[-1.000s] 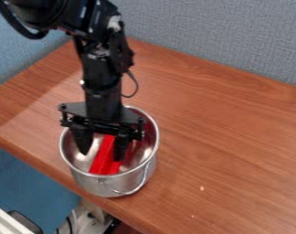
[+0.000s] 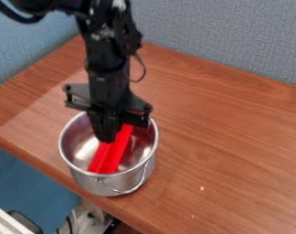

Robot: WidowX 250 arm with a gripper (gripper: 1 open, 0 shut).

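A black robot gripper (image 2: 108, 123) hangs over a silver metal bucket (image 2: 132, 174), its tips at the bucket's upper back part. A red elongated object (image 2: 108, 154) lies slanted inside the bucket, its upper end close to or under the fingertips. The fingertips are dark and partly merge with one another, so whether they touch the red object is hard to tell.
The bucket stands near the left front edge of the wooden table, with a blue area and white items below that edge. The table's right and back are clear, up to grey-blue walls.
The arm and gripper have shifted a little to the right and up since about a second ago. The bucket looks to be in the same place.
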